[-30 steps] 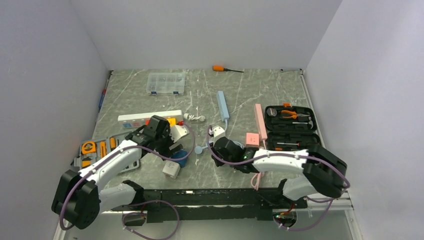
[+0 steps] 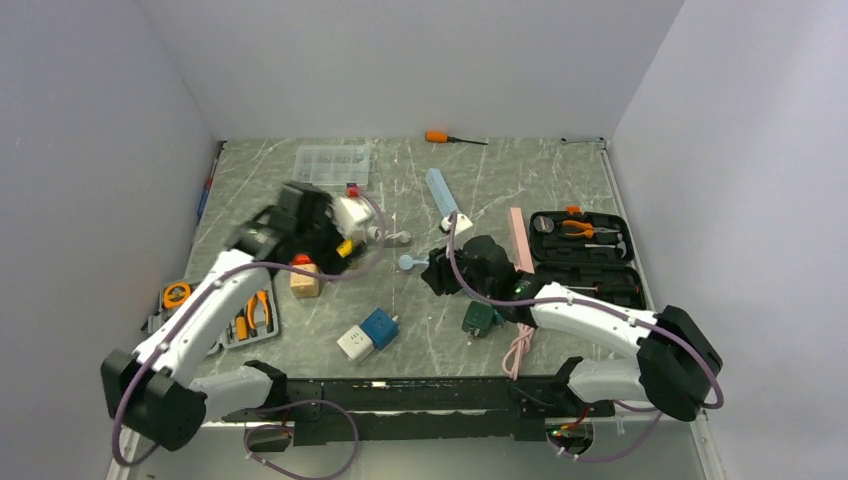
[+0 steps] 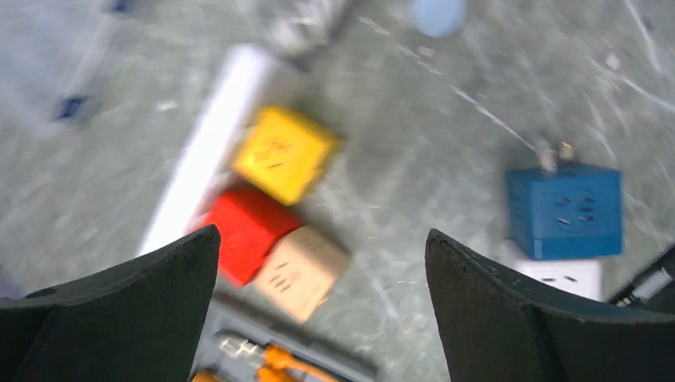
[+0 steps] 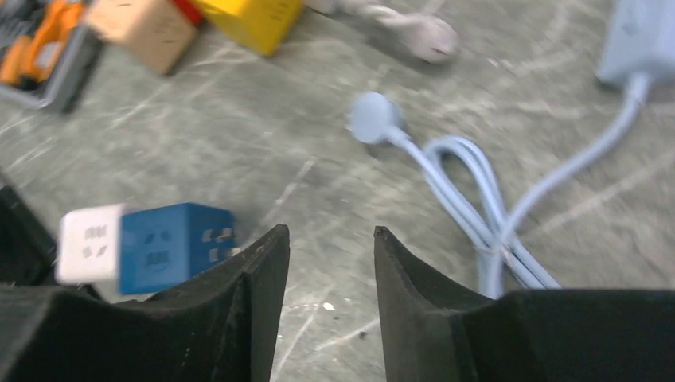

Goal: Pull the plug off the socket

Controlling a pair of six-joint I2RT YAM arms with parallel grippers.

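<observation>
A blue plug block (image 2: 379,326) rests against a white socket block (image 2: 355,344) near the front centre; the left wrist view shows its prongs (image 3: 547,157). My left gripper, blurred in the top view, is open and raised over the coloured blocks, nothing between its fingers. My right gripper, partly open and empty, is above the table right of the blue block. A light blue plug (image 4: 374,118) with its looped cable lies beyond it.
Yellow (image 3: 282,151), red (image 3: 243,235) and beige (image 3: 298,270) blocks lie by a white power strip at left. Toolboxes flank both sides (image 2: 580,230); a pink strip and green block (image 2: 478,318) are at right.
My left gripper has risen up and left away from the blue block. My right gripper has moved up and toward the back, uncovering the green block.
</observation>
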